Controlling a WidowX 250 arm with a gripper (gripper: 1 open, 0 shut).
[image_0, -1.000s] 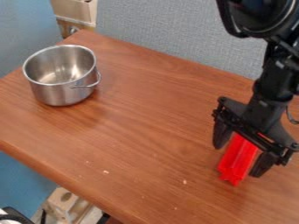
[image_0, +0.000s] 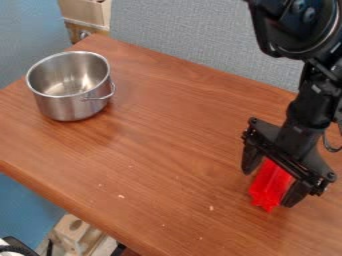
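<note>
A red elongated object (image_0: 269, 189) lies on the wooden table at the right. My black gripper (image_0: 277, 170) is down over it with its fingers open around it; whether they touch it is hard to tell. A steel pot (image_0: 67, 88) with wire handles stands at the back left of the table.
The wooden table (image_0: 160, 160) is bare across its middle and front. Its left edge drops to a blue surface, and a grey textured wall (image_0: 201, 25) runs along the back.
My gripper and arm have shifted very slightly over the red object; little else differs.
</note>
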